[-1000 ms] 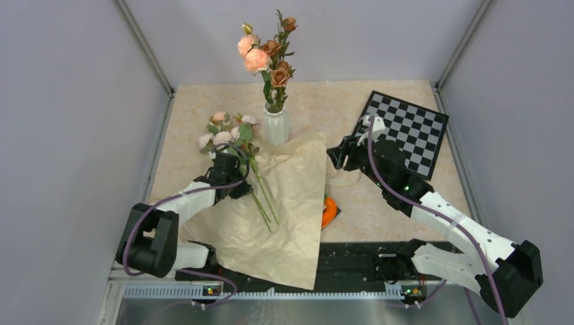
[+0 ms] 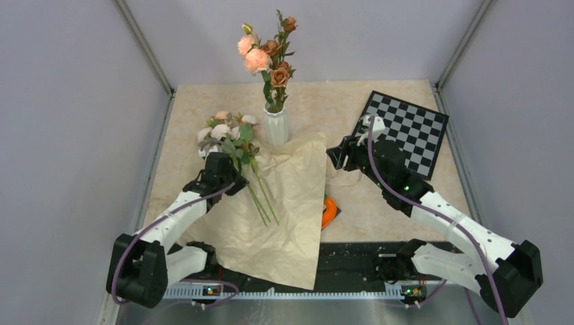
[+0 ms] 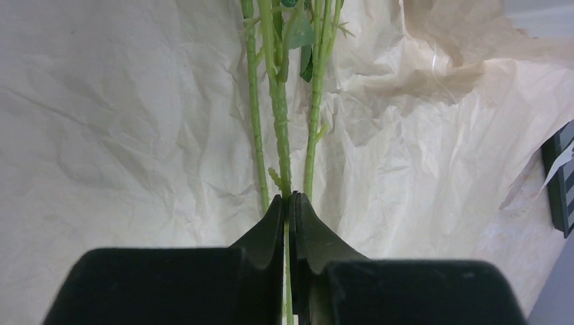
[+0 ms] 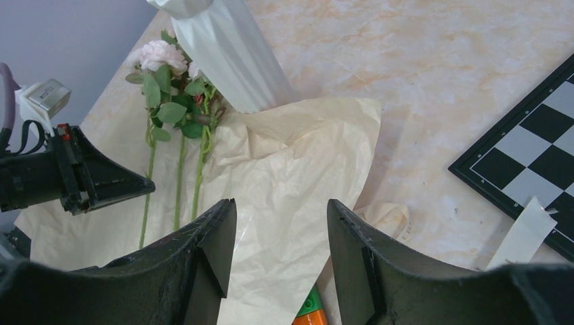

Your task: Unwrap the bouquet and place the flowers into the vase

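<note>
A white ribbed vase (image 2: 276, 126) stands at the back of the table, holding peach flowers (image 2: 256, 59) and brown roses (image 2: 279, 76). Left of it, pale pink flowers (image 2: 221, 131) lie with long green stems over the paper. My left gripper is shut on one green flower stem (image 3: 281, 128); two other stems run close on either side of it. To the right, over the table and away from the flowers, my right gripper is part open, with nothing between its fingers. The right wrist view shows the vase's lower body (image 4: 237, 61).
Crumpled brown paper (image 2: 284, 223) covers the table's left and middle. A checkered board (image 2: 405, 128) lies at the back right, partly behind the right arm. An orange ring-like object (image 2: 329, 212) sits by the paper's right edge.
The left gripper has shifted slightly left in the top view, and one pale flower has moved left with it. The right arm and the vase look unchanged.
</note>
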